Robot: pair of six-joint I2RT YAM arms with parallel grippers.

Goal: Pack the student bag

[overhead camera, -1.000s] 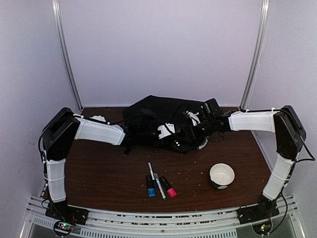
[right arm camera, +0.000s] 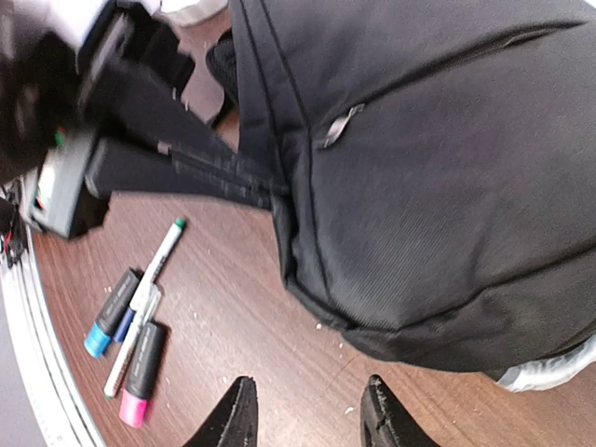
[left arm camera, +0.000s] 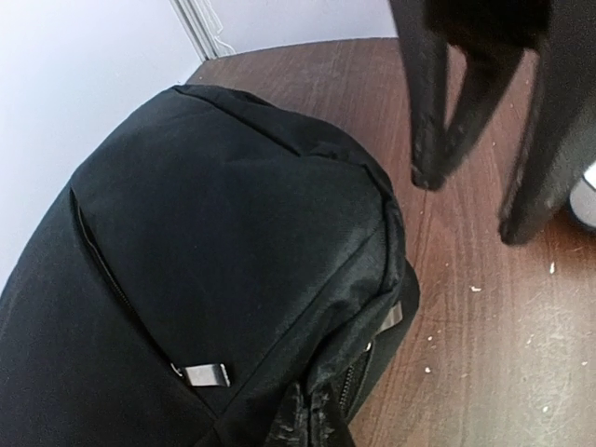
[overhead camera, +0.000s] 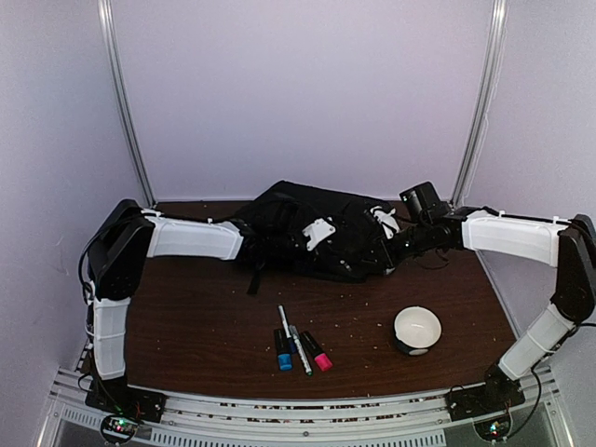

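Observation:
The black backpack (overhead camera: 307,200) lies across the back of the table, its pocket zipper pulls visible in the left wrist view (left arm camera: 205,374). My left gripper is shut at the bag's folded zipped edge; the fabric there partly hides what is between its tips. My right gripper is open, hovering beside the bag with nothing between its fingers. Markers with a blue cap (overhead camera: 284,354) and a pink cap (overhead camera: 317,351), plus slim pens (overhead camera: 300,346), lie on the table in front of the bag.
A white bowl (overhead camera: 417,326) stands at the front right. The dark wooden table (overhead camera: 196,326) is clear at left front. Pale walls and metal posts enclose the back and sides.
My right arm has moved to the right, away from the middle of the bag. My left gripper has shifted slightly up toward the back of the table.

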